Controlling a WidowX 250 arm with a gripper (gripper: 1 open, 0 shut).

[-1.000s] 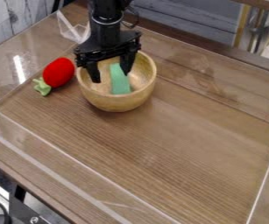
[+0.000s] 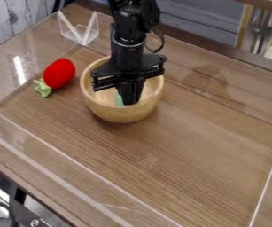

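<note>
My black gripper reaches down into the round tan bowl at the upper middle of the camera view. It is shut, and a small bit of a green object shows behind and below its fingers; whether they touch it is unclear, as the arm hides much of it.
A red object with a green piece lies left of the bowl. A clear plastic item is at the top left. The wooden table is free to the right and in front.
The arm has moved lower and toward the front over the bowl, now covering most of the green object. The bowl sits slightly lower in the view.
</note>
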